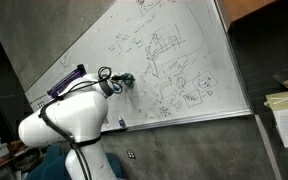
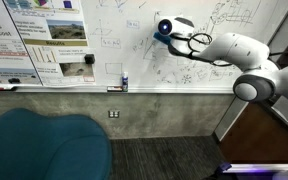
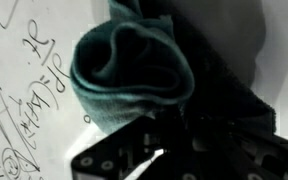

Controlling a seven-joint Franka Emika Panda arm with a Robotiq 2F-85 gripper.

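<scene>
A dark teal cloth (image 3: 134, 72), bunched into rolled folds, fills the middle of the wrist view. My gripper is shut on it, with the black fingers (image 3: 112, 155) at the lower edge of that view. In exterior view 1 the cloth (image 1: 127, 79) shows as a small dark green patch at the whiteboard (image 1: 189, 70), at the end of the arm. Exterior view 2 shows only a bluish bit of cloth (image 2: 162, 38) beside the gripper. Whether the cloth presses on the board is hard to tell.
Black marker drawings and equations cover much of the board, several to the right of the cloth. A marker ledge (image 2: 169, 92) with a small bottle (image 2: 125, 80) runs along its lower edge. Posters (image 2: 56, 45) hang left, and a teal chair (image 2: 49, 137) stands below.
</scene>
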